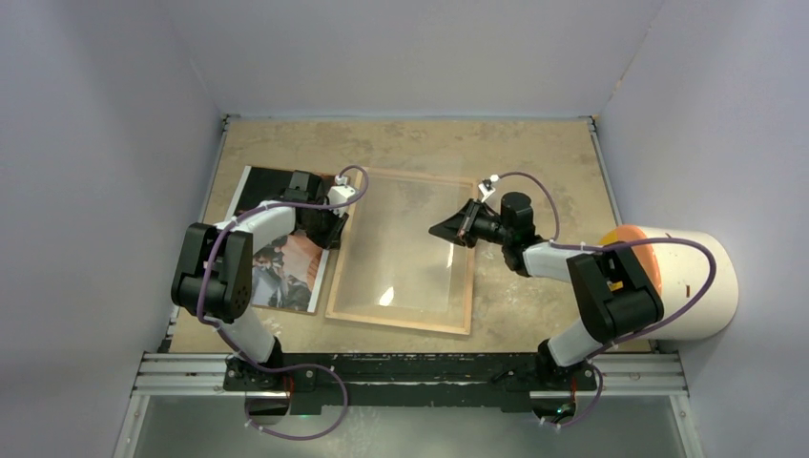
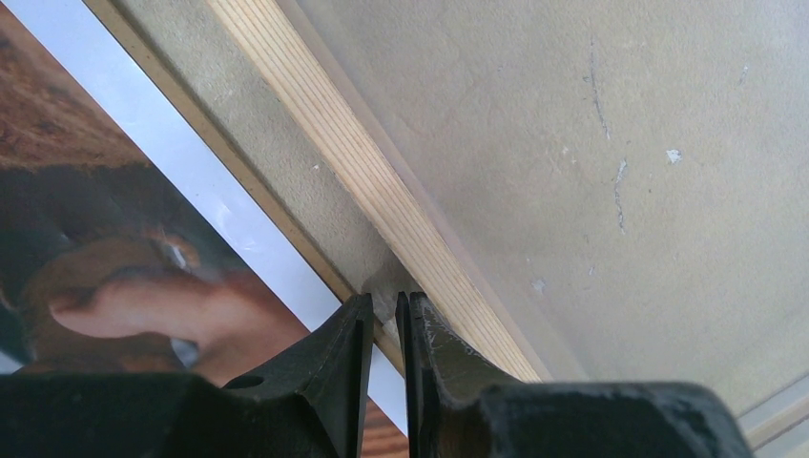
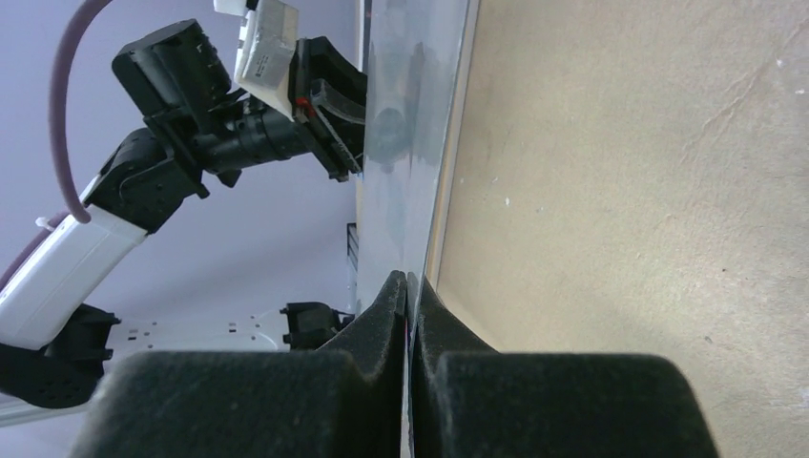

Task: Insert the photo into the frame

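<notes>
The photo (image 1: 286, 272), with its white border (image 2: 205, 186) and a thin brown backing edge (image 2: 259, 194), lies flat at the left. Beside it is the light wooden frame (image 1: 401, 323). My left gripper is slightly open at the photo's right edge, the backing edge passing below its narrow gap; no grasp shows. Over the frame, my right gripper is shut on the edge of a clear sheet (image 3: 410, 143). That sheet's far edges are hard to make out in the top view.
A white cylinder (image 1: 692, 286) with an orange rim lies at the right by the wall. Bare tabletop (image 1: 534, 153) is free behind and right of the frame.
</notes>
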